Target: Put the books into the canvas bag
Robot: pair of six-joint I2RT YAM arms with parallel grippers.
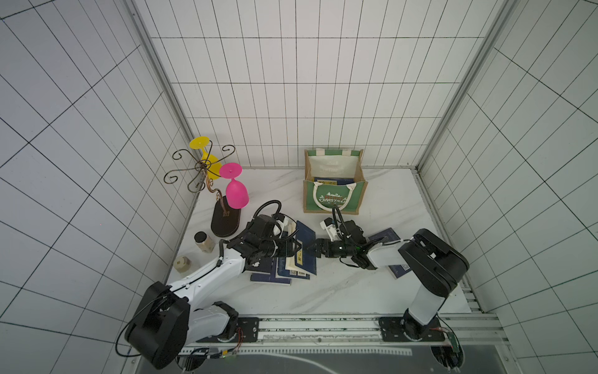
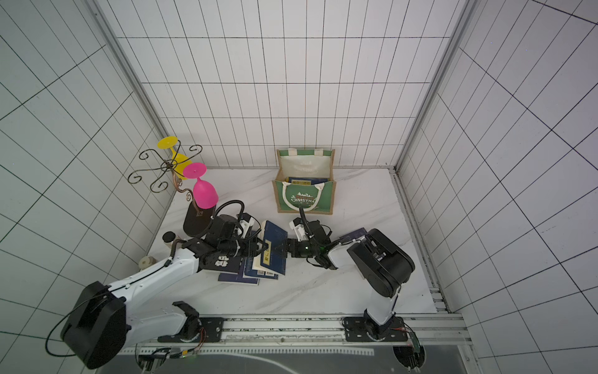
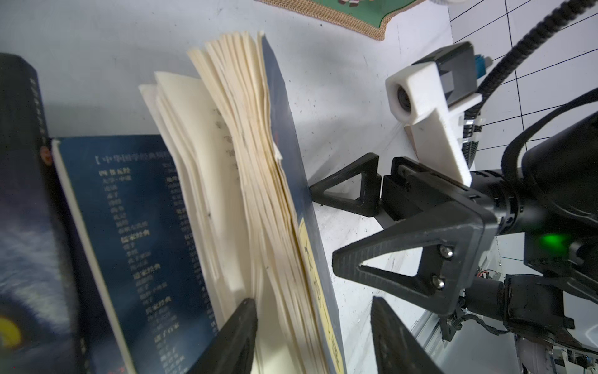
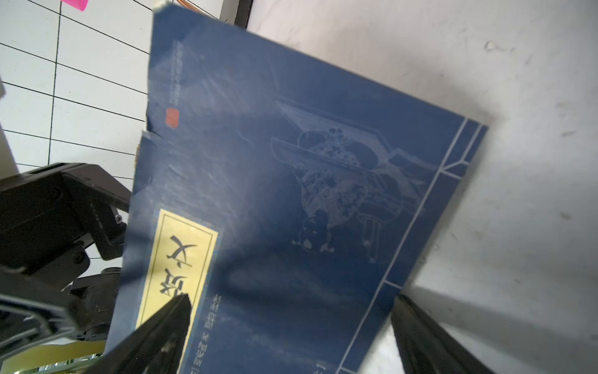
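Note:
A dark-blue book [image 4: 280,199] with a yellow label stands tilted up on its edge, pages fanned, over other navy books [image 3: 134,243] on the table. My left gripper is part open over it, fingers either side of the upper book's pages and cover. My right gripper is open at that book's cover, from the right. The green canvas bag [image 1: 333,198] stands behind with books inside. Another book [image 1: 389,235] lies under the right arm.
A metal rack [image 1: 225,221] with pink and yellow glasses stands at left, beside small containers [image 1: 205,243]. Clear table lies right of the bag.

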